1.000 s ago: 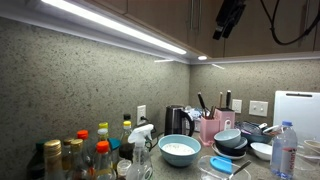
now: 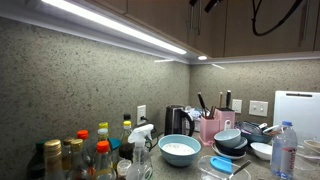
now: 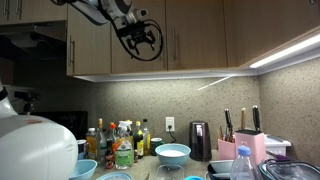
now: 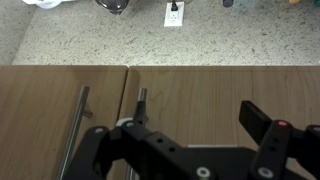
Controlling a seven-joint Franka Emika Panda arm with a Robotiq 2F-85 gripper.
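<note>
In exterior view 2 my gripper (image 3: 152,40) hangs high before the tan upper cabinet doors (image 3: 200,45), its fingers spread with nothing seen between them. A long vertical cabinet handle (image 3: 175,46) stands just to its right. The wrist view appears upside down, with the wall at the top. There the dark fingers of my gripper stand wide apart in front of the cabinet door (image 4: 200,92). One bar handle (image 4: 141,104) shows near the left finger, and a second handle (image 4: 75,130) lies farther left. Contact with either handle cannot be made out.
Below, the counter holds a pale blue bowl (image 2: 180,150), a spray bottle (image 2: 140,150), several sauce bottles (image 2: 103,160), a dark kettle (image 2: 177,121), a pink knife block (image 2: 214,125) and a water bottle (image 2: 285,150). A lit strip (image 2: 120,25) runs under the cabinets.
In exterior view 1 my gripper has risen and shifted slightly left, so that only a little of it shows at the top edge. The counter items have stayed put.
</note>
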